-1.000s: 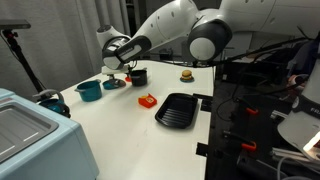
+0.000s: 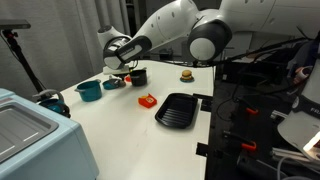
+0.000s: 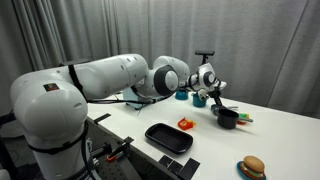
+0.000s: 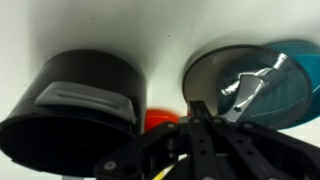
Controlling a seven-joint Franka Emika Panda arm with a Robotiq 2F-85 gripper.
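Note:
My gripper is shut, with nothing visible between its fingers. In the wrist view it is over the near edge of a dark, clear-looking round lid or bowl (image 4: pixel 212 75), which overlaps a teal vessel (image 4: pixel 296 48). A shiny silver piece (image 4: pixel 250 92) shows within that round shape; whether it is a handle or a separate utensil, I cannot tell. To the left in the same view stands a black pot (image 4: pixel 62 135) with a grey side handle. Exterior view 1 has the black pot (image 2: pixel 139 77) beside the hand and a teal pot (image 2: pixel 90 91) to the left.
A black tray (image 2: pixel 178 111) and a red-orange item (image 2: pixel 148 100) lie nearer the front. The burger (image 3: pixel 252 167) sits apart from the pots. A pale blue box (image 2: pixel 40 140) fills the near left corner. White table around the tray is mostly clear.
Hardly anything differs; the hand stays over the pots at the back, perhaps slightly lower, and the objects appear unmoved.

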